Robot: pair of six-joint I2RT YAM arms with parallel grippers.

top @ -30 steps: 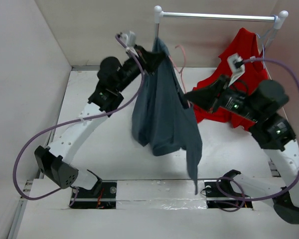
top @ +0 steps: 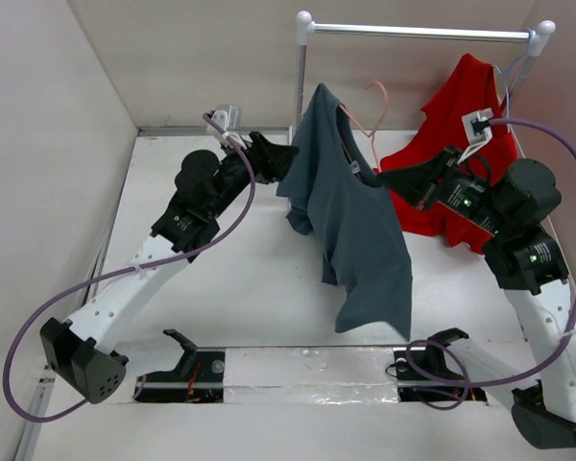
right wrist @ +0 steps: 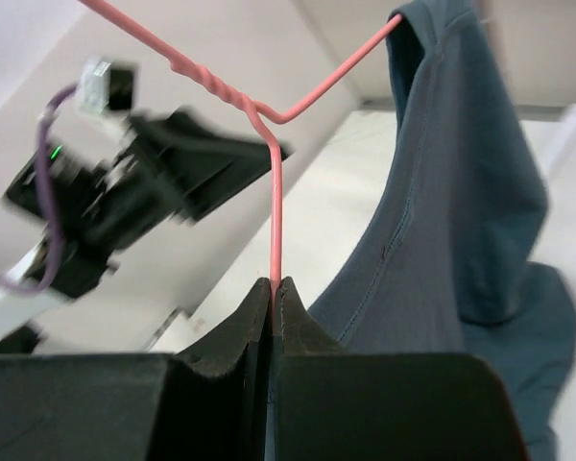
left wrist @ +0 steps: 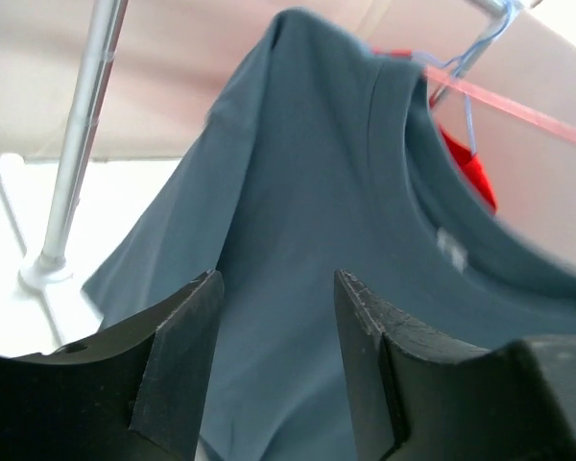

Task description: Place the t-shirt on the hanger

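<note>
A dark grey-blue t-shirt hangs draped over a pink wire hanger, its top peak standing up near the rail. My right gripper is shut on the hanger's wire below that peak, with shirt cloth behind it. My left gripper is open, facing the shirt from the left, its fingers empty; in the top view it sits just beside the shirt's upper left edge.
A silver rack rail spans the back, its post left of the shirt. A red garment hangs at the rack's right. The white floor left of the shirt is clear.
My left gripper has moved left and down, away from the shirt's peak. My right gripper has moved slightly right, and the shirt has shifted right and spread out at the bottom.
</note>
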